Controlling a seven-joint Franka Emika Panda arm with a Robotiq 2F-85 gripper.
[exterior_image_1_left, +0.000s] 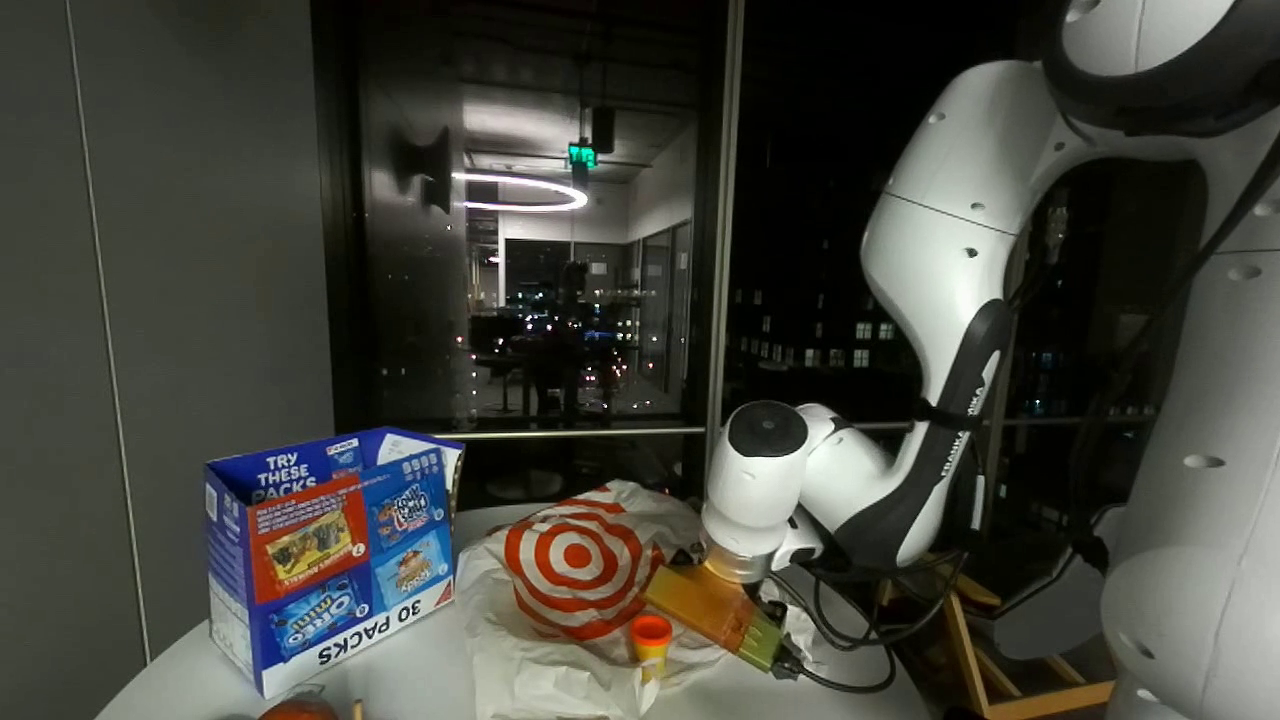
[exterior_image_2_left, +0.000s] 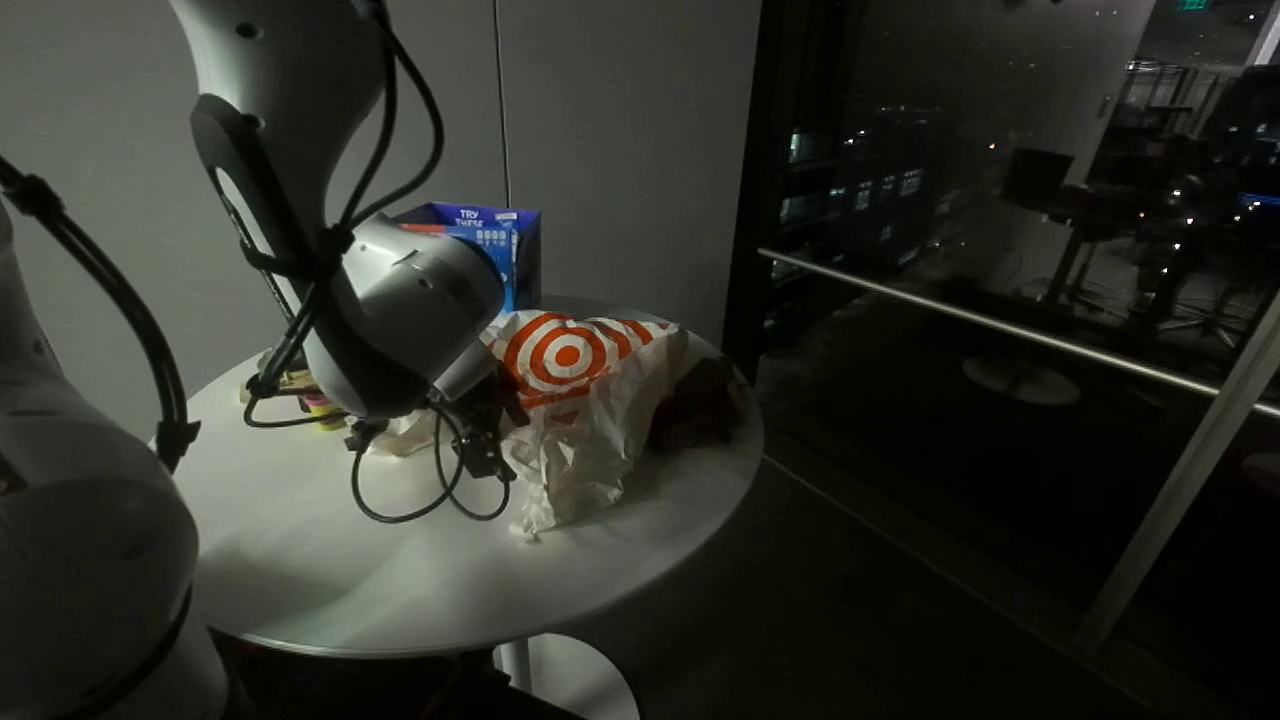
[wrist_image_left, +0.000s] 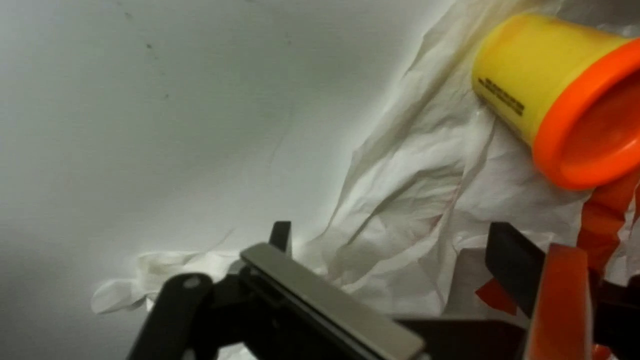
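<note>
The white plastic bag with red target rings (exterior_image_1_left: 576, 558) lies crumpled on the table. Beside its printed part, a yellow tub with an orange rim (exterior_image_1_left: 651, 642) rests on the white plastic; it shows at the upper right of the wrist view. My gripper is open above the bag's loose folds, and no object is held between its fingers. The tub lies outside the fingers, beyond the right finger. In exterior view 1 the hand is low beside the bag and its fingertips are hidden; whether they touch the plastic I cannot tell.
A blue snack box (exterior_image_1_left: 336, 552) with its top open stands at the left of the round table (exterior_image_2_left: 396, 588). A dark reddish thing (exterior_image_2_left: 699, 406), hard to make out, sits behind the bag. Cables hang from the wrist. Bare tabletop lies at the front in exterior view 2.
</note>
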